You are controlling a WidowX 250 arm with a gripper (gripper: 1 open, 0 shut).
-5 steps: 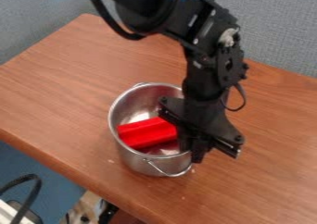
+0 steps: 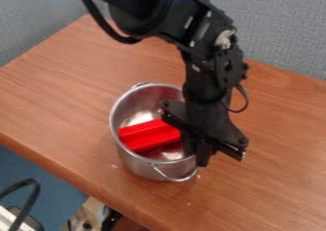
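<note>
A steel pot (image 2: 125, 154) with wire handles stands near the left front edge of the wooden table. A red object (image 2: 147, 134) lies inside it. My black gripper (image 2: 196, 151) reaches down at the pot's right side, over its rim, beside the red object. Its fingertips are hidden or dark against the pot, so I cannot tell whether it is open or shut, or what is between them.
The table is clear behind and to the right of the pot. A grey wall (image 2: 268, 44) runs along the back. Past the left edge is a blue floor with cables.
The gripper and arm have shifted slightly to the left. The pot and red object look almost the same.
</note>
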